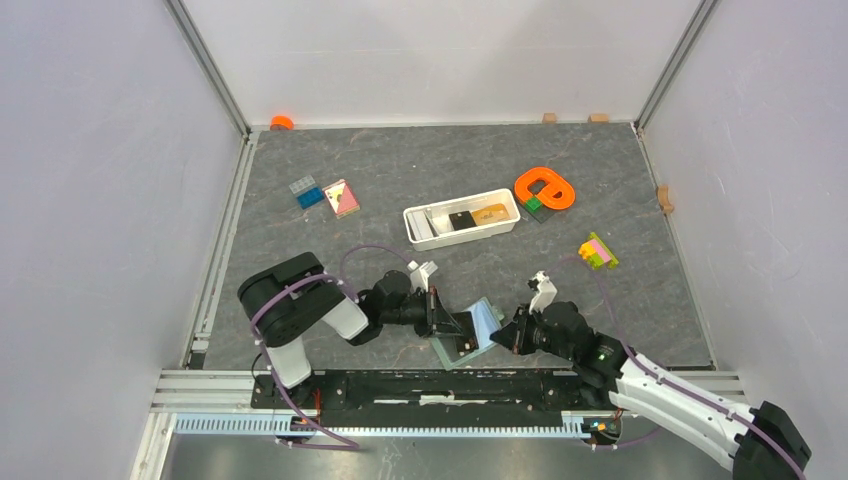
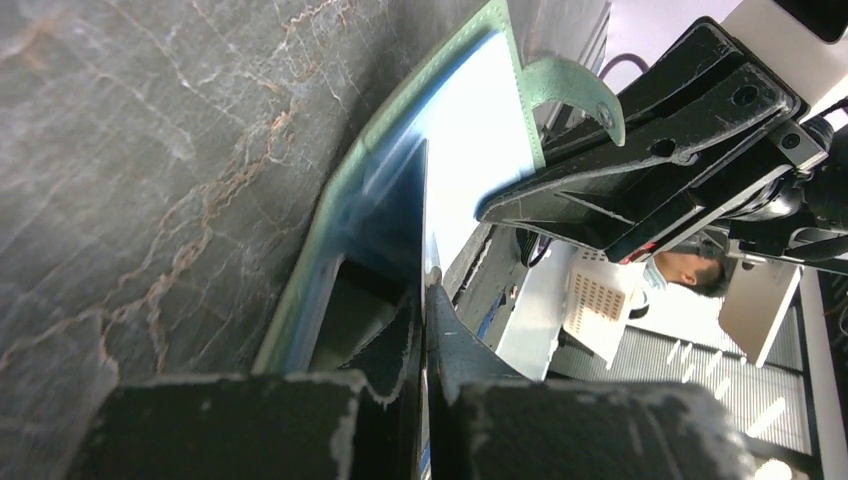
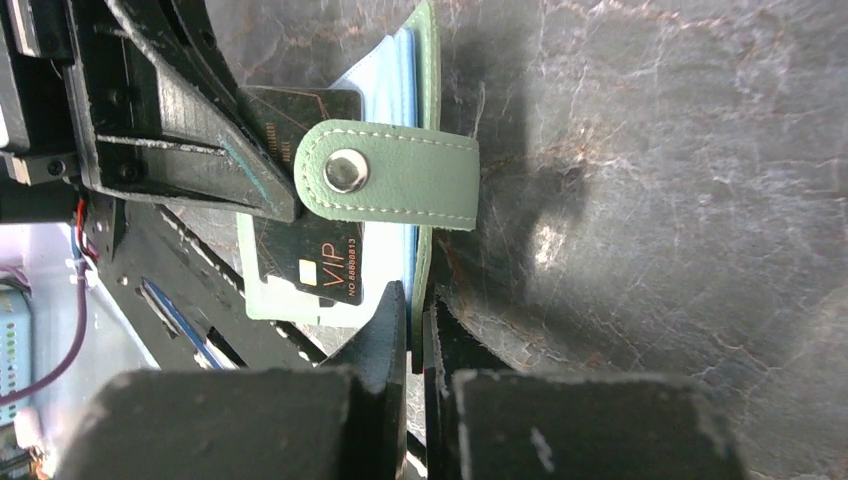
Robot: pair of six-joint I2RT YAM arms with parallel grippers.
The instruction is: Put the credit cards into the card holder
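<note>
A pale green card holder (image 1: 484, 317) with blue-white sleeves lies open near the table's front edge, between both grippers. The black VIP card (image 3: 335, 262) overlaps the sleeves; whether its edge is inside one cannot be told. My left gripper is shut on this card, which appears edge-on in the left wrist view. From the other side, my right gripper is shut on the holder's edge, with blue sleeve and green cover between its fingers. The snap strap (image 3: 405, 172) projects beside the left fingers in the right wrist view.
Farther back stands a white bin (image 1: 462, 238) with several items inside. An orange ring-shaped object (image 1: 545, 188), a toy-block piece (image 1: 598, 251), blue-grey blocks (image 1: 307, 192) and a pink box (image 1: 341, 198) lie around it. The table's middle is taken up by the white bin.
</note>
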